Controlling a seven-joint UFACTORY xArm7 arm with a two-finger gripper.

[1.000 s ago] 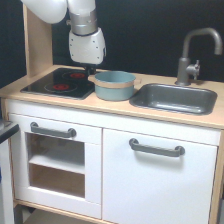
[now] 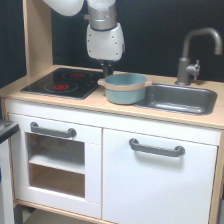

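Note:
A blue-grey pot [image 2: 126, 97] with light wooden handles stands at the left end of the sink, its right part reaching over the sink's edge. My gripper [image 2: 107, 70] points down at the pot's left rear side, close to the left handle. Its dark fingertips are small and partly hidden by the pot, so whether they grip the rim or handle cannot be made out.
The black stove top [image 2: 62, 82] with red ring marks lies to the left. The metal sink [image 2: 182, 98] and its tall faucet [image 2: 186, 55] are at the right. Below the counter are a white open-fronted oven [image 2: 60, 128] and a shut white door [image 2: 155, 185].
The pot has shifted to the right and slightly toward the camera, from beside the stove to over the sink's left edge. My gripper has moved rightward along with it.

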